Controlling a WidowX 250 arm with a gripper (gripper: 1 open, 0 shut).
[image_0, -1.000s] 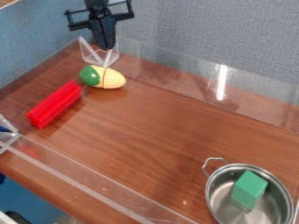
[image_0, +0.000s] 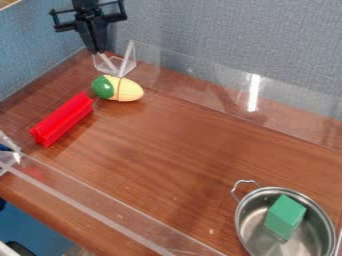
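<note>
My gripper (image_0: 95, 45) hangs high at the top left, dark and small, over the back left corner of the wooden table; its fingers are too small to tell open from shut. Below and a little right of it lies a yellow corn toy (image_0: 126, 90) with a green end. A red block (image_0: 63, 119) lies at the left. A green block (image_0: 285, 213) sits inside a steel pot (image_0: 250, 225) at the front right.
Clear plastic walls border the wooden table (image_0: 174, 160) at the back and front left. The middle of the table is bare.
My gripper has moved left, away from above the corn toward the back left corner. The objects on the table have not moved.
</note>
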